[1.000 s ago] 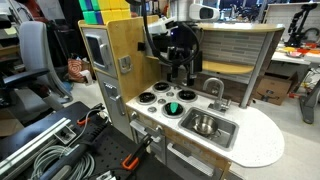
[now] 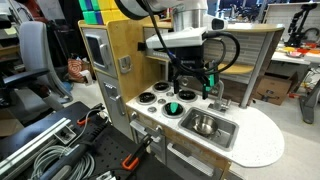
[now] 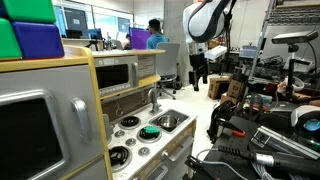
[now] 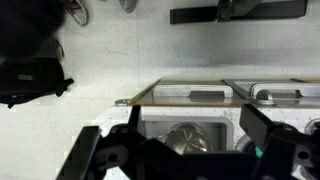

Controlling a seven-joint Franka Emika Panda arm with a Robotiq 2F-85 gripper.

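Observation:
My gripper [image 2: 193, 88] hangs in the air, high in front of the toy kitchen, with its black fingers apart and nothing visible between them. In the wrist view the open gripper reaches in from the bottom edge. A green object [image 2: 174, 107] sits on the stove area; exterior view 2 shows the same green object [image 3: 150, 131] among the burners. Inside the sink [image 2: 229, 133] is a round metal pot or bowl [image 2: 205, 127]. That metal vessel [image 4: 187, 136] is partly hidden by the gripper in the wrist view.
A faucet [image 2: 219, 97] rises behind the sink. Left of the stove stands a cabinet with a microwave-like door [image 2: 99, 49]. The white counter [image 2: 258, 141] to the sink's right is bare. Drawers [image 2: 197, 163] line the front, and loose cables [image 2: 50, 160] lie nearby.
Over the last second the arm has swung to the right and looms larger in exterior view 1, away from the kitchen's back. The green object and metal vessel have stayed put.

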